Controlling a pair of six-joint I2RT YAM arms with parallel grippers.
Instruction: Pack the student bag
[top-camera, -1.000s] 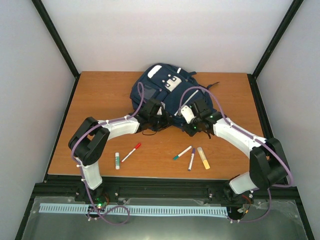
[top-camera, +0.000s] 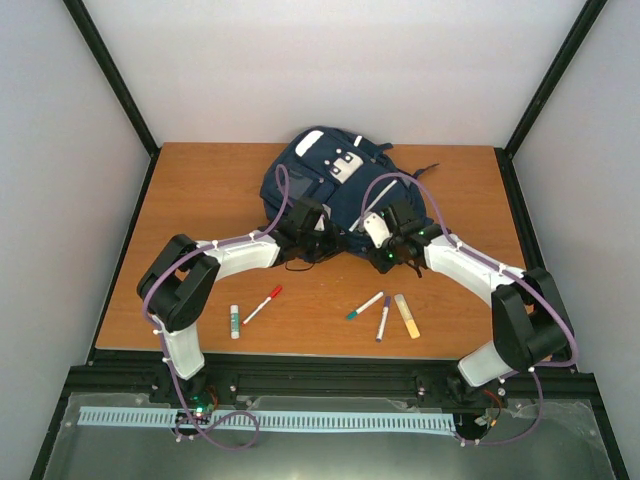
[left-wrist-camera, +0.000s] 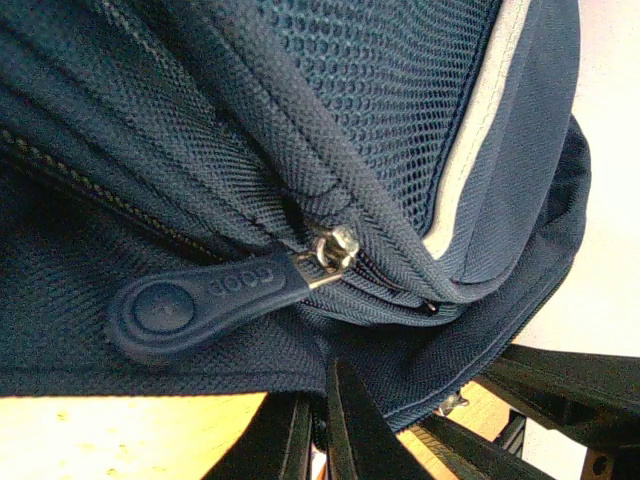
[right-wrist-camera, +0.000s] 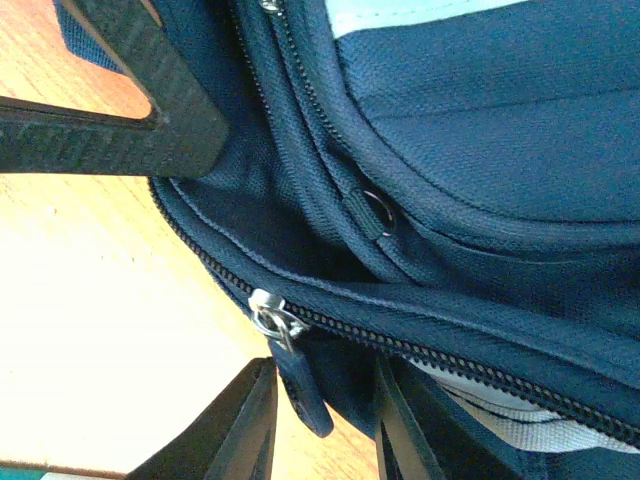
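The navy student bag (top-camera: 340, 175) lies at the back of the table with its open edge toward me. My left gripper is shut on the fabric edge of the bag, just below a dark rubber zipper pull (left-wrist-camera: 200, 300). At the opening's right part, my right gripper is partly open. Between its fingers hangs a small dark zipper pull (right-wrist-camera: 303, 390) on a metal slider; no grip on it shows. The bag's toothed zipper (right-wrist-camera: 420, 352) runs along the raised flap.
Loose on the front of the table lie a glue stick (top-camera: 235, 322), a red-capped marker (top-camera: 262, 305), a green-capped marker (top-camera: 365, 305), a purple-capped marker (top-camera: 384, 318) and a yellow stick (top-camera: 407, 316). The two grippers are close together at the bag's opening.
The left arm and the bag's main body look unmoved.
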